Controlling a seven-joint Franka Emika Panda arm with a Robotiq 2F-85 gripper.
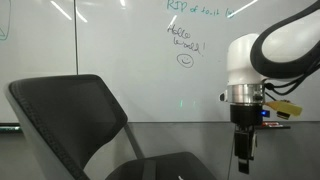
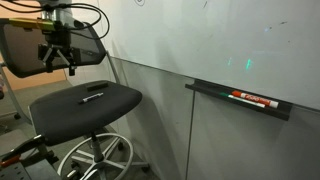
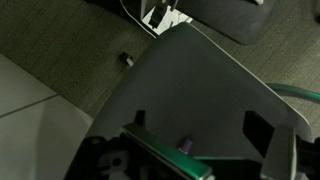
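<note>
My gripper [image 1: 244, 165] hangs pointing down in front of the whiteboard, to the right of the office chair. In exterior view 2 the gripper [image 2: 58, 68] is above the chair seat [image 2: 60, 120], its fingertips apart. The wrist view shows dark fingers [image 3: 275, 140] on both sides, wide apart. Between them, lower in that view, is a dark object with a green edge [image 3: 165, 150], perhaps an eraser, its full shape unclear. Beside it shows a small purple-tipped marker [image 3: 185, 145]. Exterior view 2 has a marker [image 2: 93, 98] lying on the seat.
The chair's backrest [image 1: 70, 120] rises at the left. A whiteboard [image 1: 130, 60] with handwriting fills the back wall. Its ledge [image 2: 225, 92] holds a red marker [image 2: 250, 97]. Floor [image 3: 60, 45] surrounds the seat, and a green cable [image 3: 295, 92] runs at the right.
</note>
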